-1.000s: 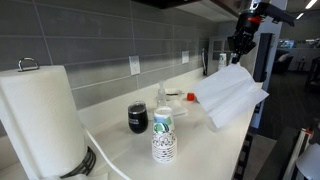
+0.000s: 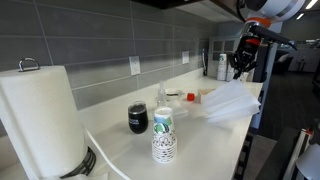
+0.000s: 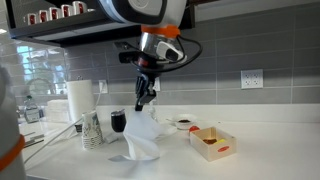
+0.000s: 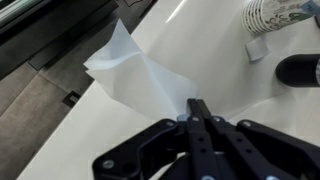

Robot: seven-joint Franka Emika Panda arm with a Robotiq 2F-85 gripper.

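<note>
A white paper sheet [image 2: 230, 101] hangs from my gripper [image 2: 238, 72] near the counter's front edge. Exterior view 2 shows the same paper sheet [image 3: 141, 136] drooping from the shut gripper [image 3: 143, 104], its lower end spread close to the counter top. From the wrist, the sheet [image 4: 142, 75] runs from the fingertips out over the counter edge. My gripper is shut with the thin paper pinched between its fingers. Where exactly the paper's lower edge touches the counter is hard to tell.
A paper towel roll [image 2: 43, 120] stands at the near left. Stacked paper cups [image 2: 164, 138] and a black tumbler [image 2: 138, 117] stand on the counter. A light wooden box [image 3: 213, 142] holds small items. The counter's right front is clear.
My gripper has come down with the paper sheet. The sheet has gone from widely spread to lower and more folded over the counter. The cups and tumbler have stayed put.
</note>
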